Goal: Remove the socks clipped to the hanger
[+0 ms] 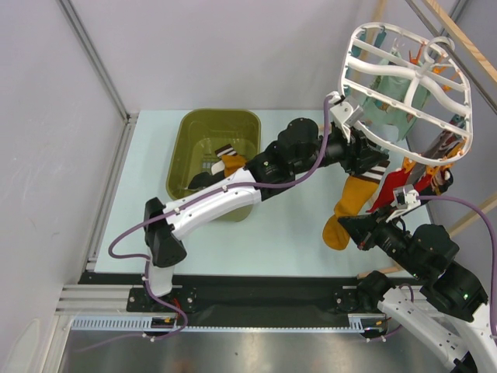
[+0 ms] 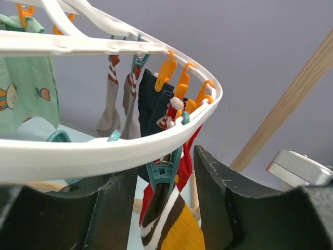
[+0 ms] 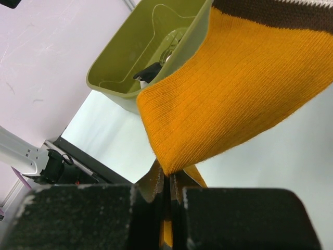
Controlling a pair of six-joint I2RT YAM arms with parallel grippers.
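An orange sock (image 1: 351,203) with a brown and white striped cuff (image 2: 162,221) hangs below the white hanger (image 1: 425,81). In the left wrist view a teal clip (image 2: 163,169) on the hanger's rim still grips that cuff. My left gripper straddles the clip, its dark fingers (image 2: 221,195) standing apart with gaps on both sides. Lower down, my right gripper is shut on the orange sock, pinching the fabric near its toe end. Other hung items include a red sock (image 1: 388,190), grey socks (image 2: 110,101) and a green cloth (image 2: 31,88).
At the left of the table stands an olive bin (image 1: 182,159) with orange and dark socks inside. Orange clips (image 2: 166,70) line the rim beside the teal one. Wooden poles (image 2: 291,99) frame the hanger. Bare table (image 1: 287,241) lies between bin and hanger.
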